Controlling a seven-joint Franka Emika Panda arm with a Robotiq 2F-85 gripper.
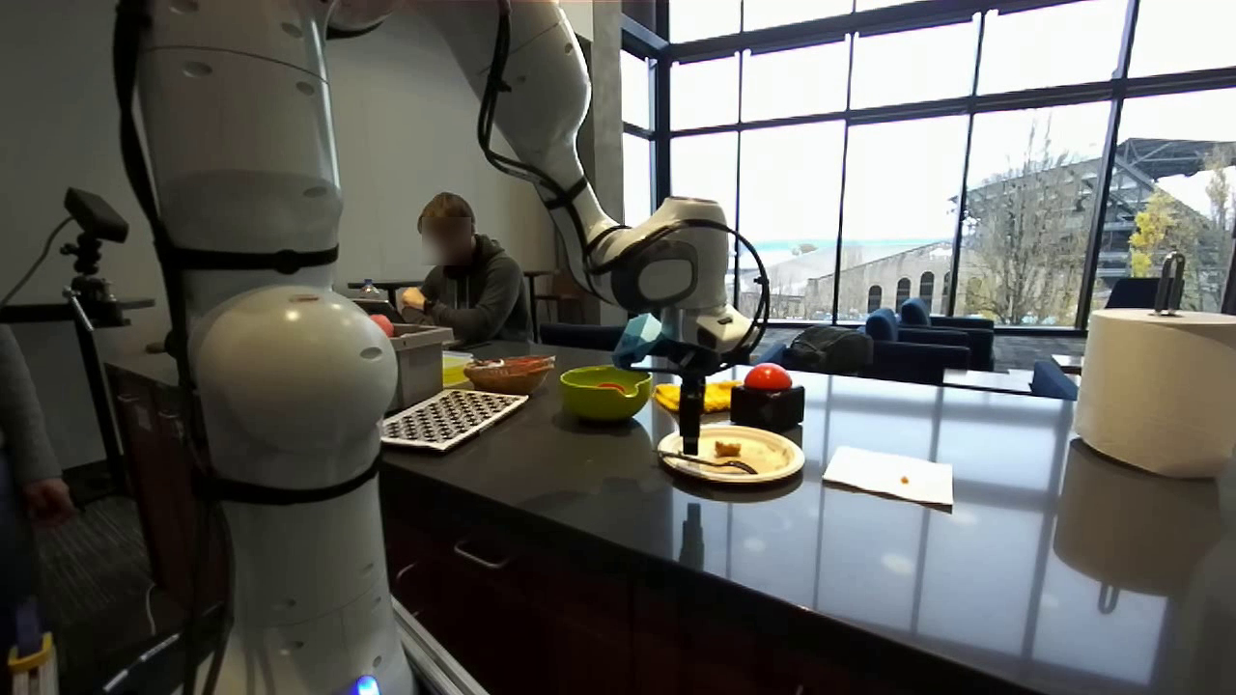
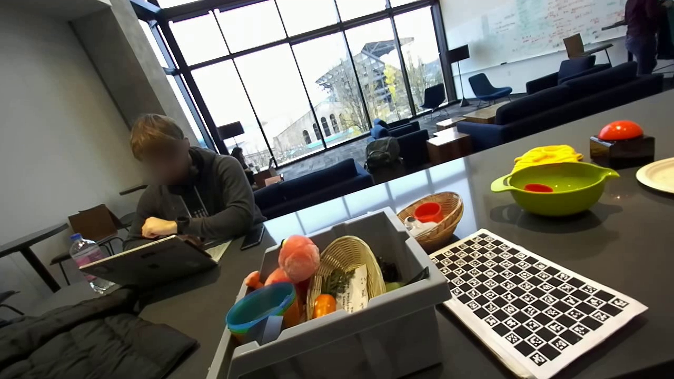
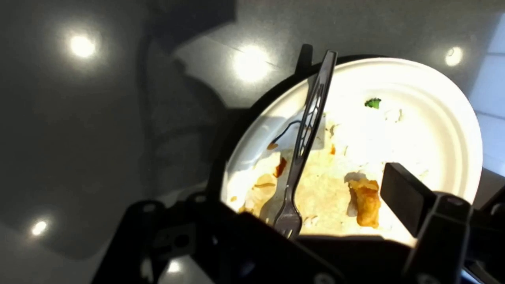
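A round white plate lies on the dark counter, with food crumbs across it. A dark plastic fork rests on it, its handle over the rim and its tines on the food. Near the plate's lower right is a browned food piece, and a bit of broccoli sits higher up. My gripper points down just above the plate's left part in exterior view 1. The wrist view shows the fingers open, the right finger beside the browned piece; neither finger grips anything.
Behind the plate stand a red button on a black box, a yellow cloth and a green bowl. A napkin and paper roll are to the right. The counter in front is clear.
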